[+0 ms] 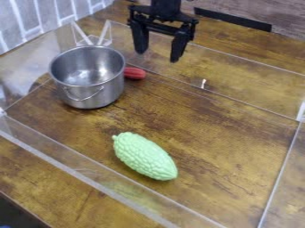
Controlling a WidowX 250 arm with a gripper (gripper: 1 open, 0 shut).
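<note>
My gripper [158, 47] is black and hangs open near the top centre of the camera view, with nothing between its fingers. Below and left of it stands a steel pot [87, 77]. A small red object [134, 73] lies just right of the pot. A green, bumpy bitter-melon shape [144, 156] lies in the lower middle of the wooden surface, well apart from the gripper.
A white rack-like object [92, 41] sits behind the pot. The wooden surface [233, 134] is otherwise clear in the middle and right, with transparent walls or edges along its sides. A small white mark lies right of centre.
</note>
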